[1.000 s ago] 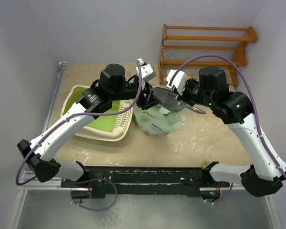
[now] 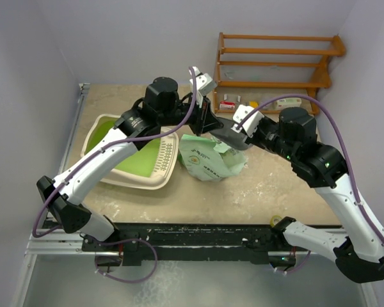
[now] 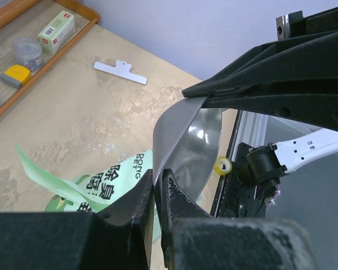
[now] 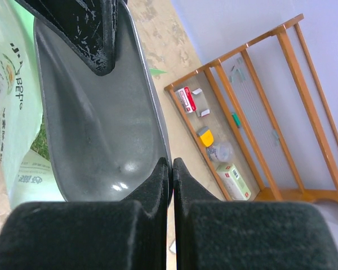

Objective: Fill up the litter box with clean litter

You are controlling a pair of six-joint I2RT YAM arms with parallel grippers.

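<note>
A grey plastic scoop (image 2: 227, 133) (image 4: 98, 129) is held above the mint litter bag (image 2: 205, 160) (image 4: 19, 140), whose mouth shows green pellets in the right wrist view. My left gripper (image 2: 208, 118) is shut on the scoop's rim. My right gripper (image 2: 246, 125) is shut at the scoop's other side; whether it grips the edge is unclear. The cream litter box (image 2: 163, 164), green inside, sits to the left of the bag.
A wooden shelf (image 2: 278, 37) (image 4: 287, 56) with small boxes and a cup stands at the back right. A yellow tape roll (image 2: 275, 220) (image 3: 223, 165) lies at the front edge. The right front of the table is mostly clear.
Compared with a second ago, both arms have shifted slightly to the right with the scoop.
</note>
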